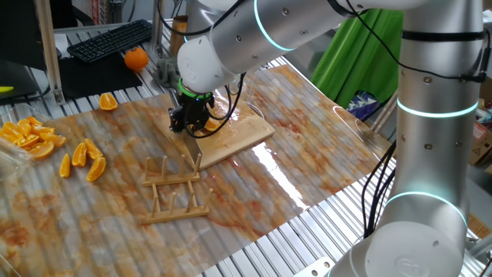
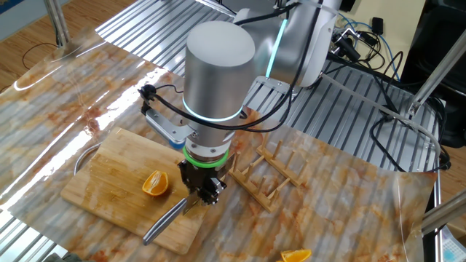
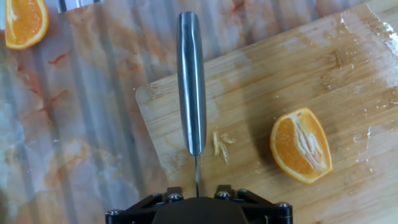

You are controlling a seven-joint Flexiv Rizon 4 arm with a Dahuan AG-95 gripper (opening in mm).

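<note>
A knife with a steel handle (image 3: 192, 84) slants over a corner of the wooden cutting board (image 2: 109, 171). My gripper (image 2: 202, 191) is right at the knife, near where handle and blade meet. In the wrist view the blade (image 3: 198, 177) runs edge-on between the two sides of my gripper. The contact is hidden, and I cannot tell whether the fingers press on the blade. Part of the blade (image 1: 192, 151) shows below the gripper in exterior view 1. On the board rests a cut orange piece (image 3: 301, 145), apart from the knife.
Beside the board stands a wooden peg rack (image 1: 175, 190), close to the blade. Several orange wedges (image 1: 79, 155) lie on the marbled table, with a heap of more (image 1: 31, 137) at the left. A whole orange (image 1: 136, 59) sits near the keyboard (image 1: 110, 40). The table's front is clear.
</note>
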